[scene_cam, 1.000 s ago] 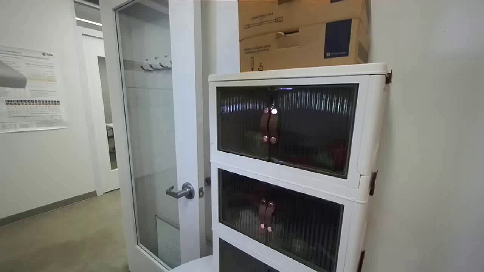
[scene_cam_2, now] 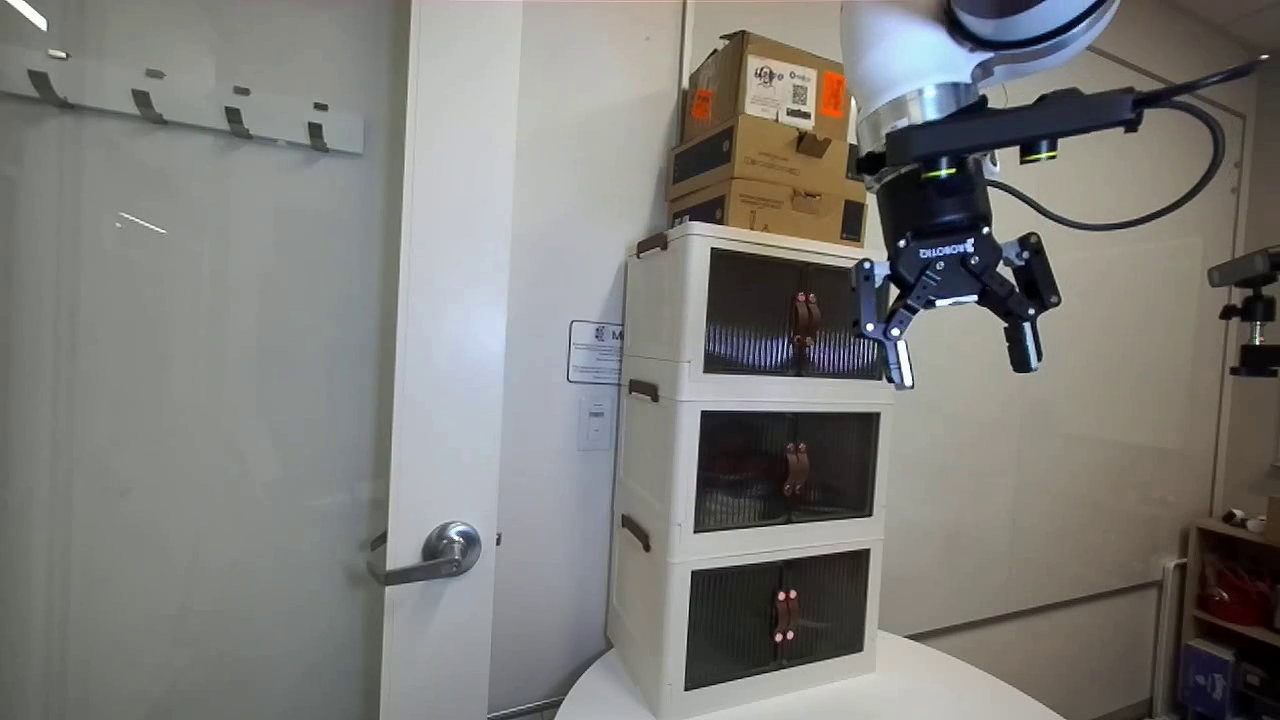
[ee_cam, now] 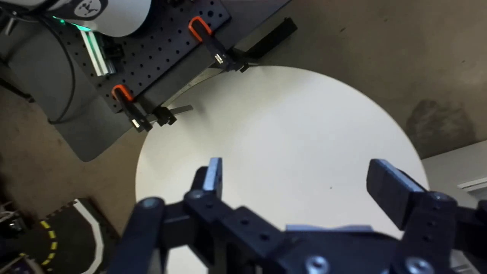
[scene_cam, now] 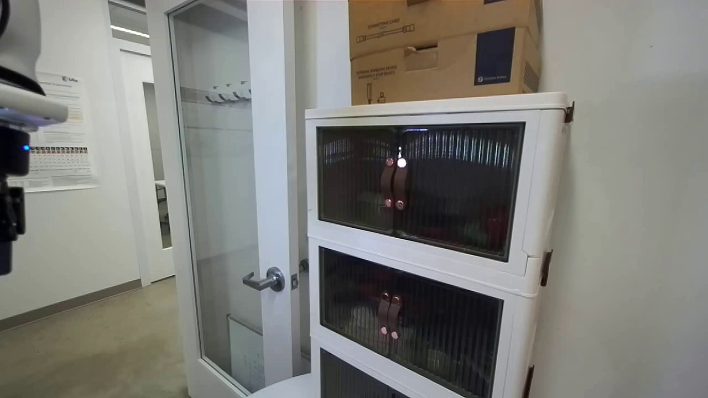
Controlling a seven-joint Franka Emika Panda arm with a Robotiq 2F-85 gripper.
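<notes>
My gripper [scene_cam_2: 966,366] hangs open in exterior view 2, pointing down, its two fingers wide apart with nothing between them. It appears in front of the white cabinet stack [scene_cam_2: 656,294], level with the upper compartment and overlapping its right edge; I cannot tell the depth between them. In the wrist view the open fingers [ee_cam: 391,194] stand above a round white table [ee_cam: 283,132]. The upper cabinet doors [scene_cam: 458,186], dark and ribbed, are closed, with brown strap handles [scene_cam: 400,184] at the middle. The middle doors [scene_cam: 431,318] are closed too.
Cardboard boxes [scene_cam_2: 768,162] sit on top of the cabinet. A glass door with a lever handle [scene_cam_2: 432,558] stands to its left. Two orange-tipped clamps [ee_cam: 122,93] grip the black base plate [ee_cam: 162,50] at the table's edge. The visible tabletop is bare.
In exterior view 1 the arm has come further into view at the left edge, now covering part of the wall poster. The cabinet and its doors look unchanged.
</notes>
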